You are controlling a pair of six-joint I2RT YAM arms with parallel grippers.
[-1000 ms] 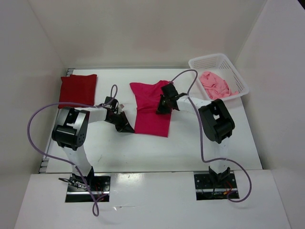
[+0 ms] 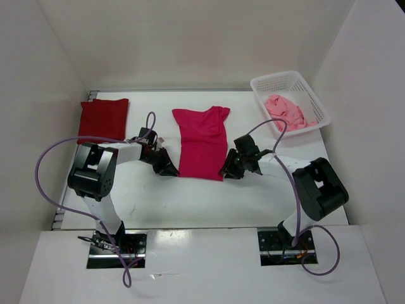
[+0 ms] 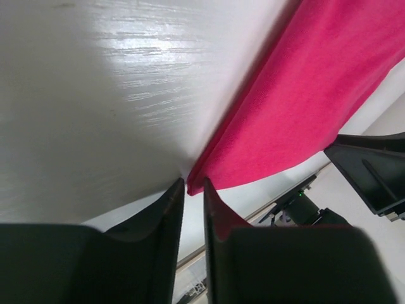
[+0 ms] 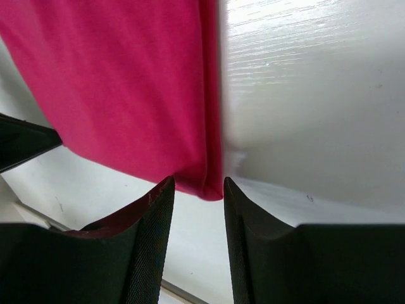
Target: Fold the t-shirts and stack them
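A magenta t-shirt [image 2: 200, 152] lies partly folded in the middle of the table, its upper part spread. My left gripper [image 2: 172, 171] is at its lower-left corner; in the left wrist view the fingertips [image 3: 171, 202] are close together at that corner, and whether cloth is between them is unclear. My right gripper [image 2: 228, 174] stands open at the lower-right corner, its fingertips [image 4: 158, 196] on either side of that corner in the right wrist view. A folded red shirt [image 2: 104, 119] lies at the back left.
A white basket [image 2: 313, 101] holding a pink cloth [image 2: 284, 113] sits at the back right. The front of the table [image 2: 190, 209] is bare.
My right gripper has come down from the shirt's upper part to its lower-right corner. My left gripper has barely moved.
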